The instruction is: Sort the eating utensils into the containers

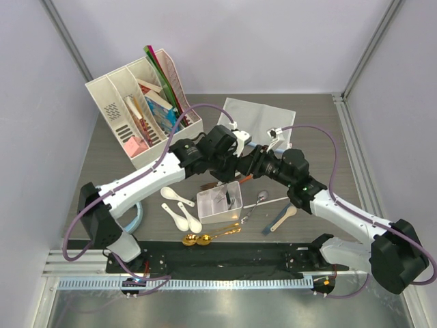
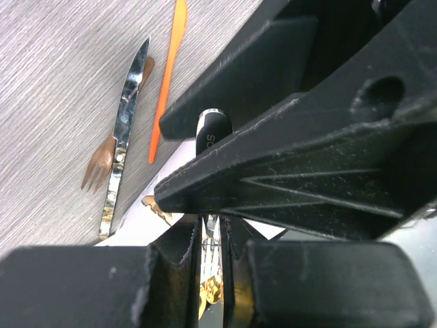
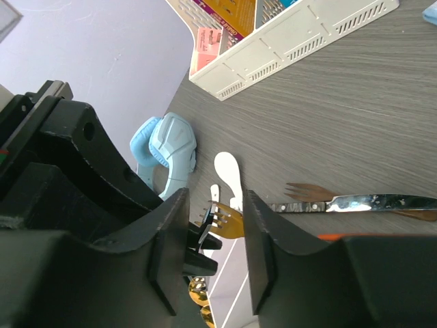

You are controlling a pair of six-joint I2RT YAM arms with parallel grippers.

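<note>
Above the white bin (image 1: 211, 212) my left gripper (image 1: 230, 171) is shut on a fork with a black handle (image 2: 212, 126); its silver tines show in the left wrist view. My right gripper is part open beside it, with its fingers over the fork's upper handle in the left wrist view. An orange knife (image 2: 166, 75), a silver knife (image 2: 124, 116) and a copper fork (image 2: 102, 154) lie on the table. White spoons (image 1: 179, 221), gold spoons (image 1: 204, 239), a silver spoon (image 1: 261, 197) and a wooden spoon (image 1: 283, 217) lie around the bin.
A large white organizer (image 1: 116, 99) with books stands at the back left, and a white sheet with a blue edge lies at the back. Blue headphones (image 3: 172, 147) lie at the left. Both arms crowd the space above the bin.
</note>
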